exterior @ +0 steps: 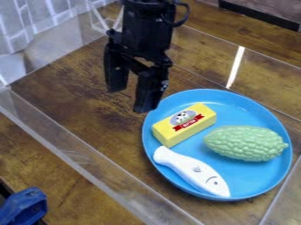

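My black gripper [132, 86] hangs over the wooden surface, open, just up and left of a light blue plate [235, 109]. The plate holds a yellow box [185, 123] with a printed label, a pale green bumpy vegetable [245, 144] and a white fish-like item [192, 171]. Nothing shows between the fingers.
Clear plastic walls border the wooden area. A blue object [20, 207] lies outside at the bottom left. Bare wood [73, 99] is free left of the plate.
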